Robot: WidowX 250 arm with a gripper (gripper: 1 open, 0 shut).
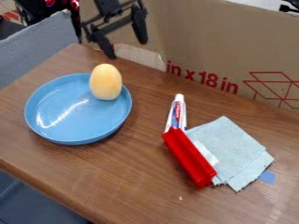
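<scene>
My black gripper (115, 35) hangs open at the top left, above and behind a pale orange egg-shaped object (105, 81), with nothing between its fingers. That object rests on the right part of a blue plate (65, 118) at the left of the table. Right of the plate lie a white tube (177, 111) and a red object (191, 159), end to end, at the left side of a pale blue-grey cloth (233, 149).
A cardboard box (228, 48) stands along the back of the wooden table (140, 197). A grey surface (30, 57) borders the table at the back left. The table's front is clear.
</scene>
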